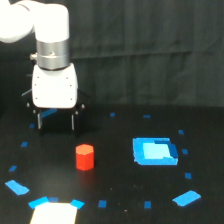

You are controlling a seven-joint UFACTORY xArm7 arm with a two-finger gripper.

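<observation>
A red block (84, 157) stands on the dark table, left of the middle. To its right lies a shallow blue tray or frame (137, 152) with a pale inside. My gripper (56, 122) hangs at the upper left, behind and to the left of the red block and apart from it. Its dark fingers (40, 119) look spread wide, and nothing shows between them.
A pale object (54, 213) with a blue edge is cut off by the bottom of the view. Blue tape pieces (186, 198) and several small blue marks dot the black surface. Bare table lies between the red block and the blue tray.
</observation>
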